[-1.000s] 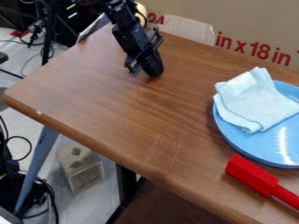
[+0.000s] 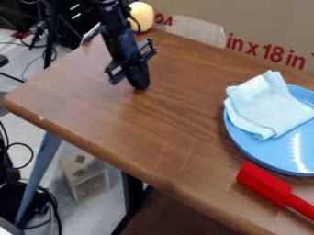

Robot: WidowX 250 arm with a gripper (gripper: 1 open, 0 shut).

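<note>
My black gripper [image 2: 130,73] hangs low over the back left part of the wooden table [image 2: 147,138]; whether its fingers are open or shut is hard to make out, and nothing is clearly visible between them. On the right, a folded pale blue cloth [image 2: 263,106] lies on a blue plate [image 2: 280,156]. A red object with a handle [image 2: 263,186] lies at the table's front right, partly out of frame.
A cardboard box [image 2: 258,27] stands behind the table, and a round pale object [image 2: 141,16] sits behind my arm. The middle of the table is clear. The left edge drops to the floor.
My gripper has moved left from where it was about a second ago. The plate, cloth and red object have not moved.
</note>
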